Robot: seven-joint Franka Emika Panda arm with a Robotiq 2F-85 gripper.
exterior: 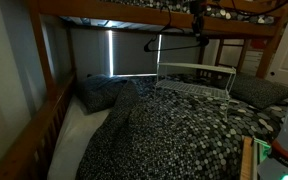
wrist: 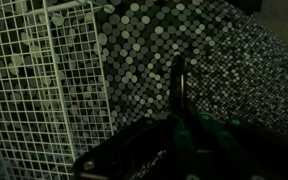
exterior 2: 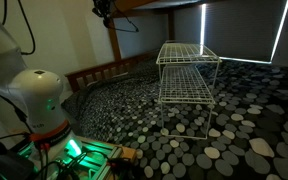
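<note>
A thin black clothes hanger (exterior: 174,48) hangs in the air above the bed, near the underside of the upper bunk. My gripper (exterior: 200,34) is shut on the hanger at its right end in exterior view 1. At the top left of exterior view 2, the dark gripper (exterior 2: 107,14) has the hanger's thin outline beside it. In the wrist view a dark, narrow piece (wrist: 177,85) that looks like part of the hanger sticks up from the gripper; the fingers themselves are too dark to make out. A white wire rack (exterior 2: 187,85) with two shelves stands on the bed, below and apart from the hanger.
The upper bunk's wooden rail (exterior: 154,14) runs close above the hanger. A bedpost (exterior: 39,45) and side rail (exterior: 29,140) bound the left. The dotted bedspread (exterior: 144,135) lies clear in front of the rack.
</note>
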